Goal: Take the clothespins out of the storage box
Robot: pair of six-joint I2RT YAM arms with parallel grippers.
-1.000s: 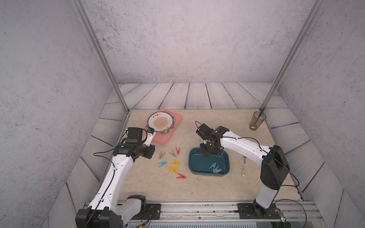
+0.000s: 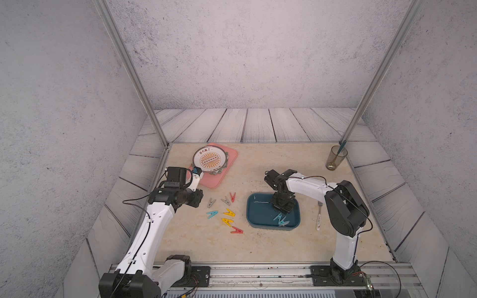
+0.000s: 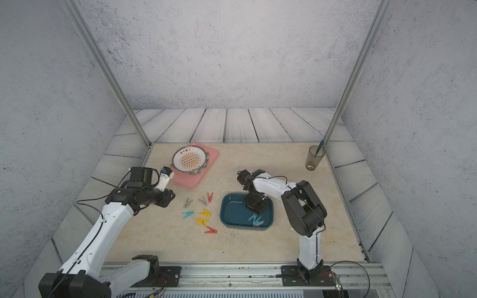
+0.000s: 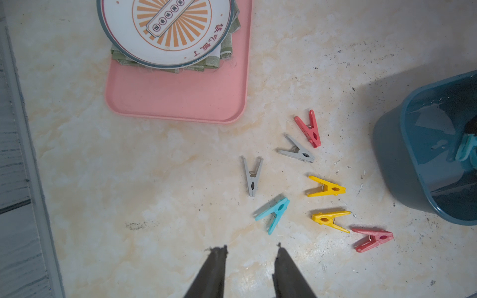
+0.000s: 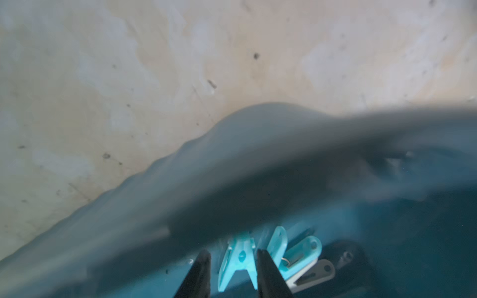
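The dark teal storage box (image 2: 257, 221) stands right of the table's middle. Light blue clothespins (image 2: 281, 220) lie inside near its front right corner; the right wrist view also shows a grey clothespin (image 5: 318, 274) among them. My right gripper is down in the box and open, a light blue clothespin (image 5: 242, 255) showing beyond the gap between its fingertips. Left of the box, several loose clothespins lie on the table, among them a yellow clothespin (image 4: 328, 187), a red clothespin (image 4: 373, 238) and a light blue clothespin (image 4: 274, 214). My left gripper hovers over the table, part open and empty.
A pink tray (image 2: 218, 179) with a cloth and a patterned plate (image 2: 209, 158) sits at the back left. A fork (image 2: 319, 218) lies right of the box. At the far right stands a glass (image 2: 336, 158). The table's back middle is free.
My right gripper has come down into the box, moving right and toward the clothespins at its front right. The left arm and the loose clothespins stay where they were.
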